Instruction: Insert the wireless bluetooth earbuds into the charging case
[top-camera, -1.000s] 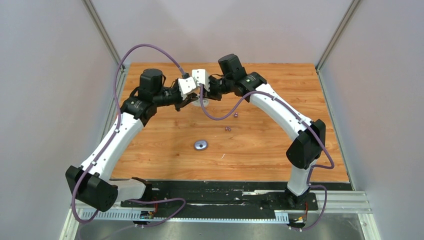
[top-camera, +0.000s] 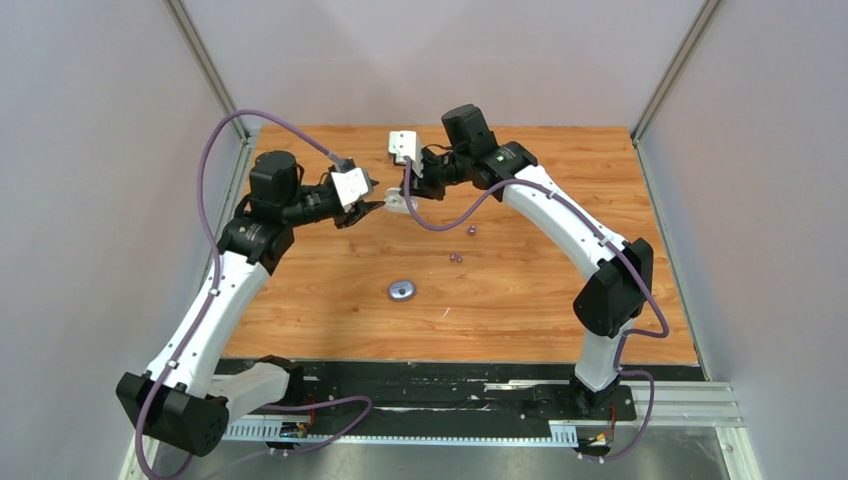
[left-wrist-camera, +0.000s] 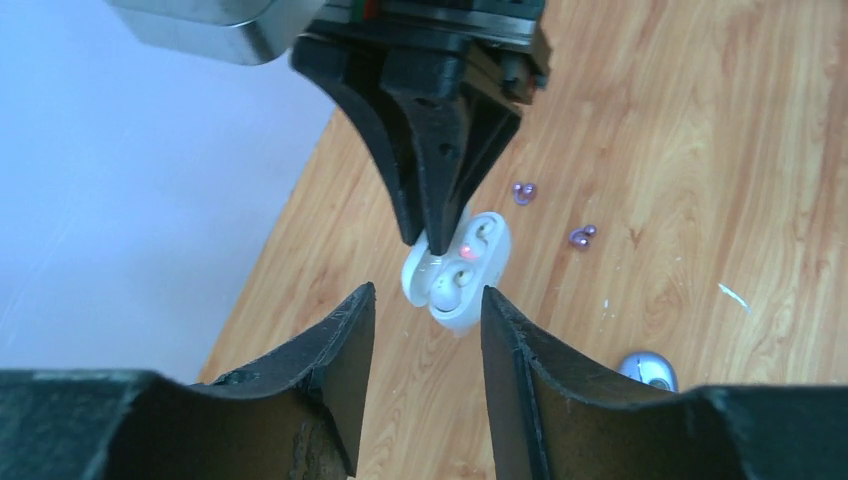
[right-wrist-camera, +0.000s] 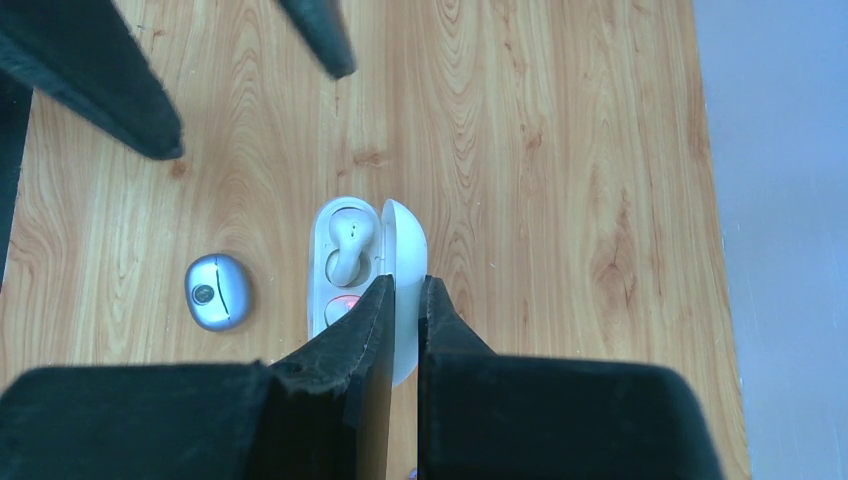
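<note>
The white charging case (left-wrist-camera: 465, 275) is held above the table, its lid raised, with my right gripper shut on that lid. A white earbud (right-wrist-camera: 350, 235) sits in one slot, and a pink spot shows in the case beside it, partly hidden by my fingers in the right wrist view. My left gripper stands open to the left of the case, nothing between its fingertips; in the top view it is close beside it.
A grey-blue oval object (top-camera: 401, 289) lies on the wooden table (top-camera: 530, 300). Small purple items (top-camera: 455, 257) lie right of centre. The front of the table is clear.
My left gripper has drawn back leftward from the case. The right gripper, still on the case, has shifted slightly up in the top view.
</note>
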